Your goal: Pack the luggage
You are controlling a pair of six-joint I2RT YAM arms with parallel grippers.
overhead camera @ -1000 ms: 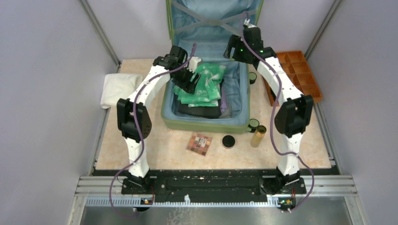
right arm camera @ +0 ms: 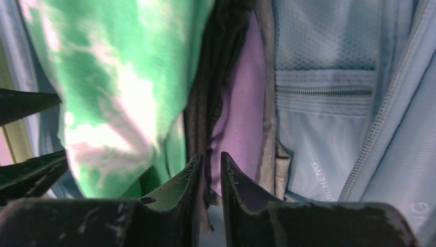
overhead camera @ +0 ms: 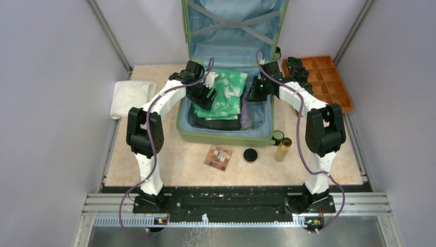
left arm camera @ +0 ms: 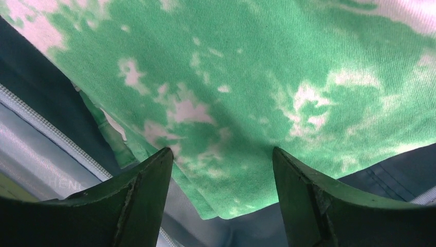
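Green tie-dye clothing (overhead camera: 226,90) lies folded over dark items and a purple item (right arm camera: 241,118) inside the open suitcase (overhead camera: 223,137). My left gripper is part open over the clothing's lower edge, its fingertips at the green fabric. My right gripper is over the suitcase's right half, beside the clothing, with its fingertips a narrow gap apart above the dark and purple items; I see nothing held between them.
A white towel (overhead camera: 131,98) lies at left, an orange divided tray (overhead camera: 331,85) with dark items at right. A palette (overhead camera: 218,157), black jar (overhead camera: 250,155), green-lidded jar (overhead camera: 278,136) and gold tumbler (overhead camera: 283,150) stand or lie in front.
My right gripper has come down from the back right toward the front. My left gripper has moved slightly toward the front over the clothing.
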